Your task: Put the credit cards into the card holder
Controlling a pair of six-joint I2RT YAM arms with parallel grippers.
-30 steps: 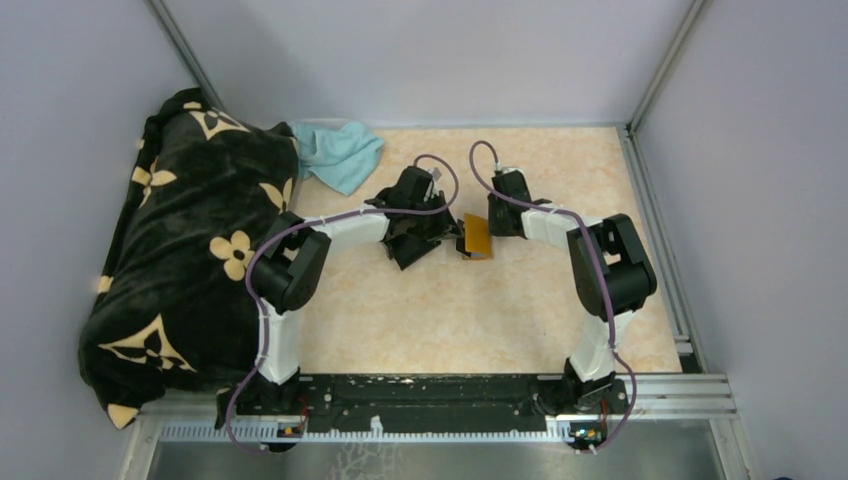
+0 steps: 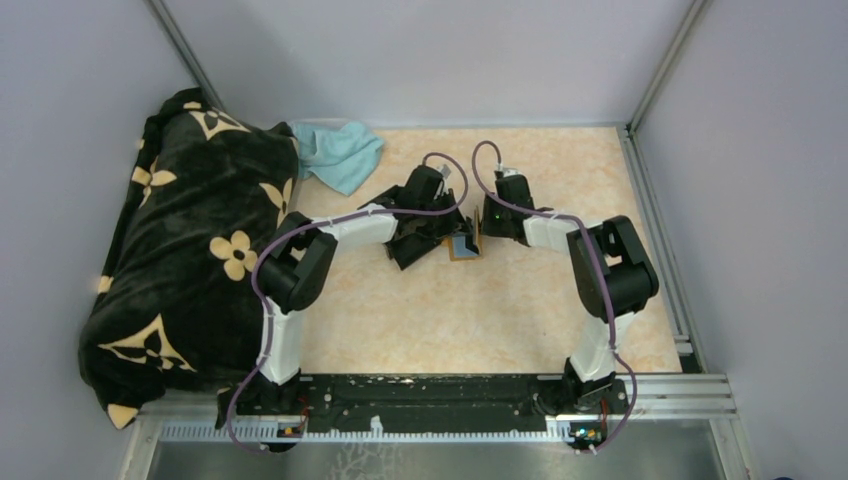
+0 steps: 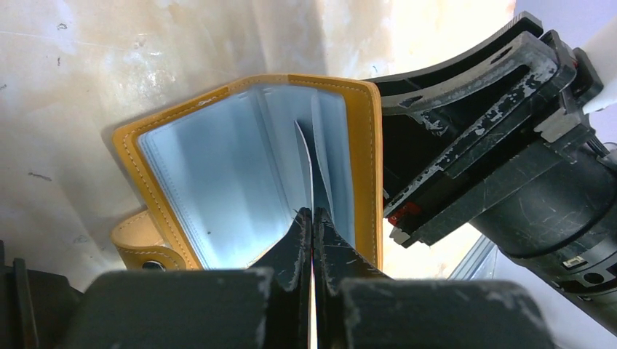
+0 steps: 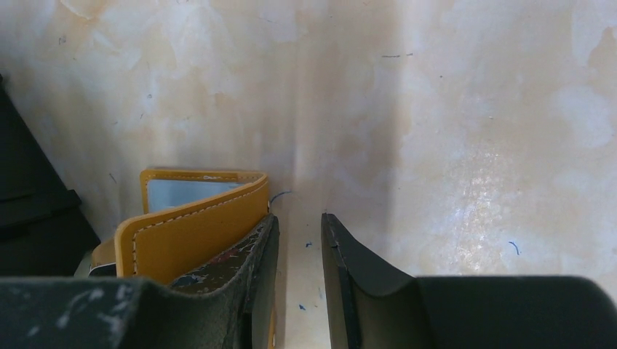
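Observation:
The tan-edged card holder lies spread in the left wrist view, its bluish clear sleeves facing up. Between the tips of my left gripper, shut, runs a thin dark card seen edge-on, over the sleeves near the holder's right side. How deep it sits in a sleeve cannot be told. From above, the holder shows between the arms. My right gripper is partly open beside the raised tan cover; its left finger overlaps that cover, and nothing shows between the fingers.
A black case lies under the left arm, left of the holder. A blue cloth rests at the back left, next to a dark patterned blanket. The table's front and right side are clear.
The holder's tan cover has swung up from lying over leftward to nearly upright, baring the sleeves. My left gripper has moved right with the dark card; the right gripper has shifted only slightly.

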